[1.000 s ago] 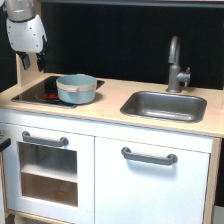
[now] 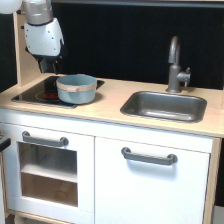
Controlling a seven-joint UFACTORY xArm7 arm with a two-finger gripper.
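A blue-grey pot stands upright on the black cooktop at the left of the counter. Just to the left of the pot and a little above it, the dark fingers of my gripper point down under the white wrist. They blend into the black background, so how far apart they stand does not show. I cannot tell whether they touch the pot's near-side rim or handle.
To the right, a steel sink with a dark faucet is set into the wooden counter. Below are a left cabinet door with a window and a plain right door, both with bar handles.
My arm has moved right, toward the pot, from the far left edge of the view. The pot looks to be in the same place.
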